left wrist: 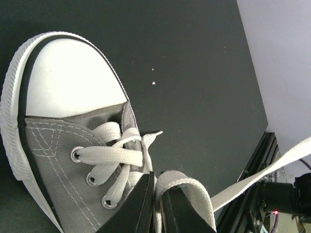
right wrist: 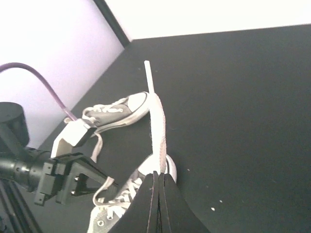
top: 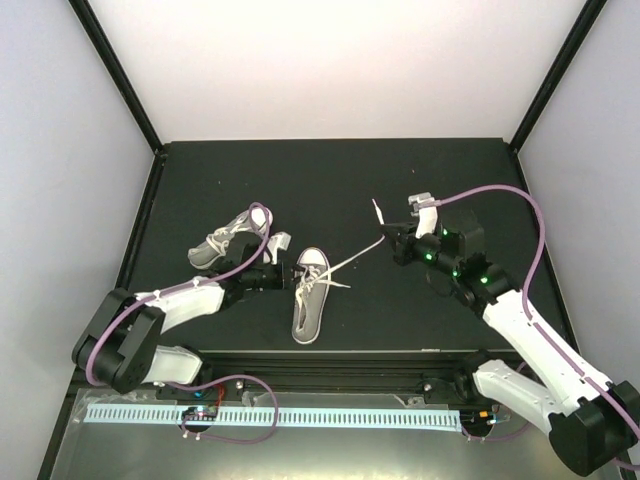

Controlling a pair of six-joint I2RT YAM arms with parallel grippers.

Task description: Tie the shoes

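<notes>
A grey sneaker [top: 311, 300] lies in the middle; in the left wrist view its white toe cap [left wrist: 73, 77] and laces [left wrist: 107, 160] show. My left gripper [top: 292, 275] is at its laces, a lace loop [left wrist: 194, 194] at its fingertips; how far it is closed is unclear. My right gripper [top: 385, 230] is shut on a lace [right wrist: 158, 131], which runs taut from the shoe with its end sticking up.
A second sneaker [right wrist: 116, 112] lies at the back left of the black table [top: 340, 180], next to my left arm. The back middle and right of the table are clear.
</notes>
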